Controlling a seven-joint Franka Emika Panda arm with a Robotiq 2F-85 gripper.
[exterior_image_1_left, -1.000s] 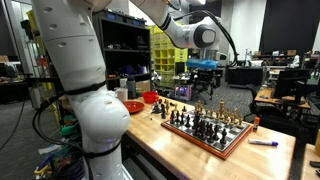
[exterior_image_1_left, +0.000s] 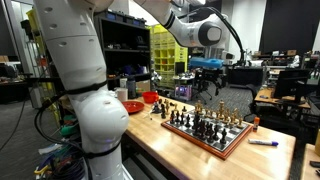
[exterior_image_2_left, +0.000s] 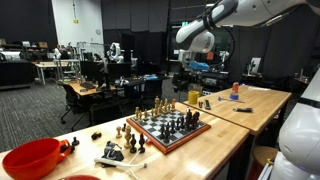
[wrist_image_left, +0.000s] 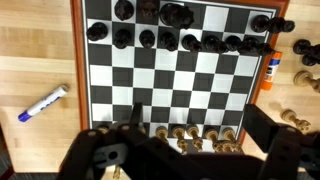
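A chessboard (wrist_image_left: 178, 81) fills the middle of the wrist view, and in exterior view 1 it lies on the wooden table. Dark chess pieces (wrist_image_left: 168, 40) stand along one side of it, light pieces (wrist_image_left: 178, 131) along the opposite side. The centre squares look empty. My gripper hangs well above the board, pointing down. Its two dark fingers (wrist_image_left: 118, 150) are far apart with nothing held between them, and they cover parts of the near squares.
A white marker (wrist_image_left: 43, 103) lies on bare table beside the board; an orange tube (wrist_image_left: 270, 71) lies at its other edge. Loose pieces (wrist_image_left: 303, 80) stand off the board there. A red bowl (exterior_image_2_left: 33, 157) sits at the table's end. Clear wood (exterior_image_1_left: 265, 165) surrounds the marker.
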